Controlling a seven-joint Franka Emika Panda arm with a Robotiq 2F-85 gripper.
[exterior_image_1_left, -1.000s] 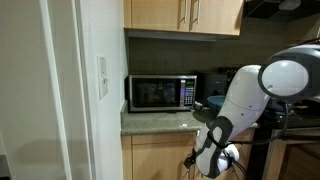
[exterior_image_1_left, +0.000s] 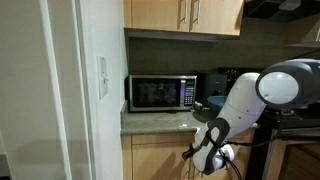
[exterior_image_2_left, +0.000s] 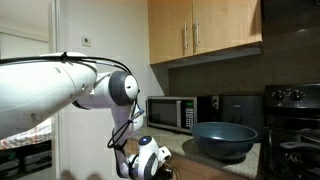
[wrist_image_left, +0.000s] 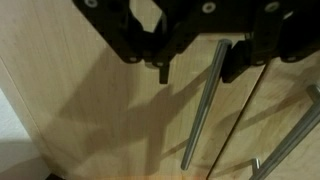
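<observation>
In the wrist view, a lower cabinet door of pale wood (wrist_image_left: 100, 100) fills most of the picture. A straight metal bar handle (wrist_image_left: 205, 105) runs slantwise down it. My gripper stands open at the handle's upper end, one finger on each side. The bar lies closer to the right finger (wrist_image_left: 230, 70), and whether they touch I cannot tell. In exterior view 1 the gripper (exterior_image_1_left: 187, 155) is low in front of the cabinet front (exterior_image_1_left: 150, 158) under the counter; its fingertips are too small to make out there.
A second bar handle (wrist_image_left: 295, 142) is on the neighbouring door, past a dark seam. Above the cabinets, the counter (exterior_image_1_left: 150, 123) holds a microwave (exterior_image_1_left: 160, 93) and a large dark blue bowl (exterior_image_2_left: 223, 138). The stove (exterior_image_2_left: 295, 140) stands at the right.
The arm has shifted slightly down and to the left in exterior view 1, the gripper staying low by the cabinet front. The counter and what stands on it look unchanged.
</observation>
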